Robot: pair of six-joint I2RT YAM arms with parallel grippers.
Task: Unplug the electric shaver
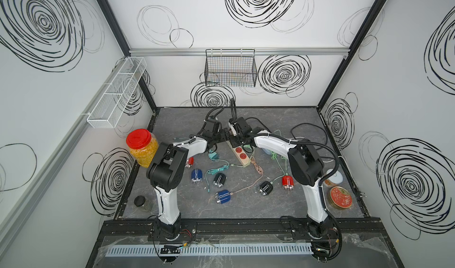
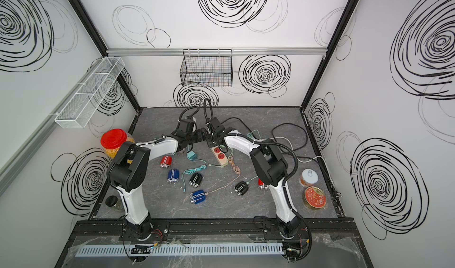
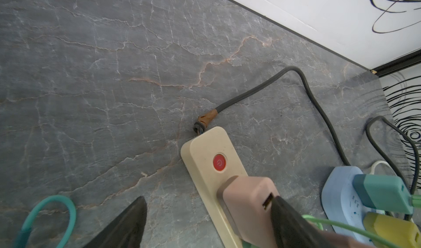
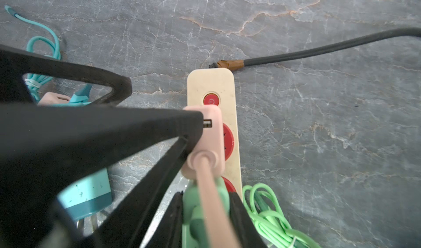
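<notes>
A cream power strip with a red switch carries a pink plug and, in the right wrist view, a mint green plug behind a pink cord. My right gripper has its fingers either side of the mint plug; whether they grip it is unclear. In the left wrist view my left gripper stands part open above the strip, one finger near the pink plug. Several shavers, blue, black and red, lie on the table.
Another socket block with plugs sits to the right in the left wrist view. A yellow jar stands far left, tins at the right. Coiled cords lie around the strip; the back of the table is mostly clear.
</notes>
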